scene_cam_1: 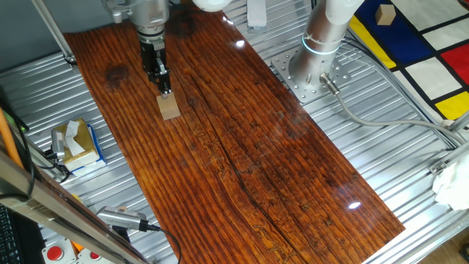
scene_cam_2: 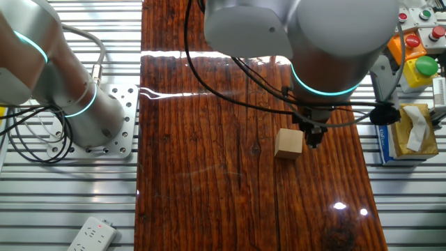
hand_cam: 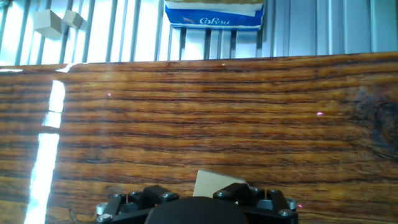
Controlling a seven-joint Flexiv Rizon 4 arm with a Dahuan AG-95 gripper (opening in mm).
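A pale wooden block (scene_cam_1: 169,107) sits on the dark brown wooden board (scene_cam_1: 242,169), towards its far left part. My gripper (scene_cam_1: 165,92) points down close to it, its tips just over the block's far end in this view. From the opposite side, the block (scene_cam_2: 288,143) shows whole, with the dark tips of my gripper (scene_cam_2: 314,141) right beside it. In the wrist view, a gap separates the two black fingers (hand_cam: 157,195); part of the block (hand_cam: 211,182) shows beyond that gap, the rest hidden by the gripper. Contact cannot be judged.
Beyond the board's edge, a blue and gold tissue box (scene_cam_1: 77,149) rests on the metal slats. A robot base (scene_cam_1: 306,73) stands on the opposite side. Another wooden block (scene_cam_1: 385,15) lies on a coloured cloth. Much of the board is bare.
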